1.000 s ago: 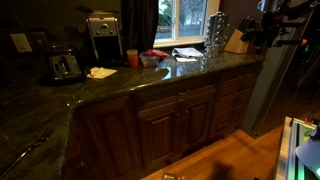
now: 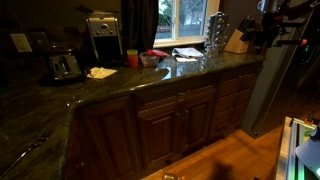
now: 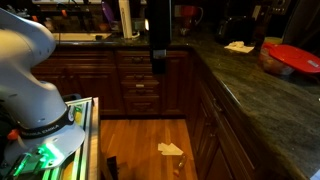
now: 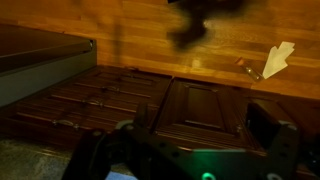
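Observation:
My gripper stands open in the wrist view, its dark fingers (image 4: pixel 270 130) wide apart and nothing seen between them. Below it are cabinet fronts and the wood floor. On that floor lies a pale piece of paper or cloth (image 4: pixel 278 58), with a small brownish item (image 4: pixel 247 68) beside it, too small to identify. Exterior view 2 shows the same pale piece (image 3: pixel 170 149) on the floor, well below the dark end of the arm (image 3: pixel 158 35). In exterior view 1 the dark arm (image 2: pixel 275 30) hangs at the upper right, its fingers unclear.
A dark stone counter (image 2: pixel 110 88) runs along the wall, bearing a toaster (image 2: pixel 64 66), a coffee maker (image 2: pixel 104 38), a red cup (image 2: pixel 132 58) and a white cloth (image 2: pixel 187 52). A red lid (image 3: pixel 290 58) sits on the counter at right.

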